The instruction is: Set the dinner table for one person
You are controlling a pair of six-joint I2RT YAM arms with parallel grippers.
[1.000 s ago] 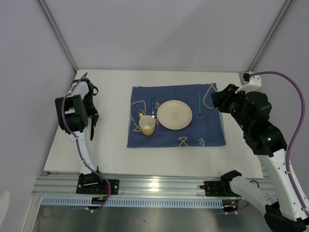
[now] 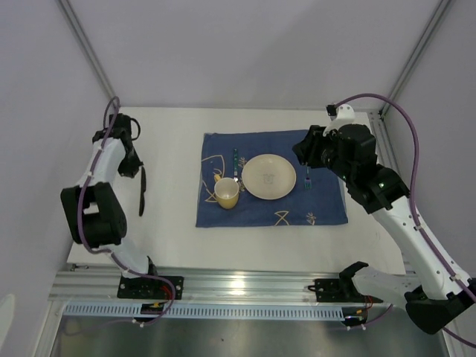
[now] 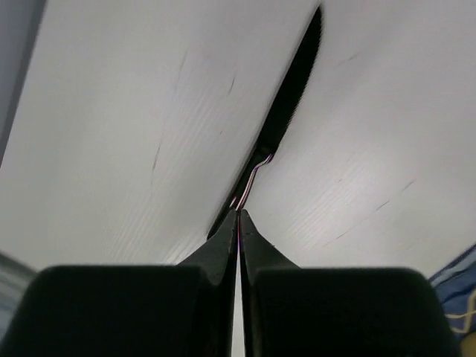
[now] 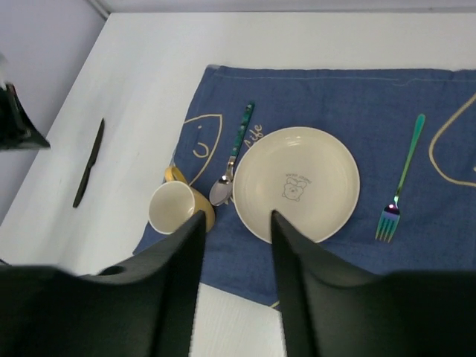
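Note:
On a blue placemat [image 2: 223, 216] lie a cream plate [image 2: 269, 176], a yellow mug [image 2: 227, 195] left of it, a green-handled spoon [image 4: 222, 190] between them and a green fork [image 4: 401, 171] to the right. A dark knife [image 3: 286, 97] lies on the bare left of the table. My left gripper is over the knife's handle end, shut, with nothing clearly held between its fingers. My right gripper hangs above the right part of the placemat, fingers apart, nothing between them.
The white table [image 2: 297, 242] is clear around the placemat except for the dark knife on the left. Walls stand at the back and both sides, with metal rails along the edges.
My right arm has moved left toward the plate. The left arm's posture has shifted slightly leftward and forward, exposing more of the knife in the top view.

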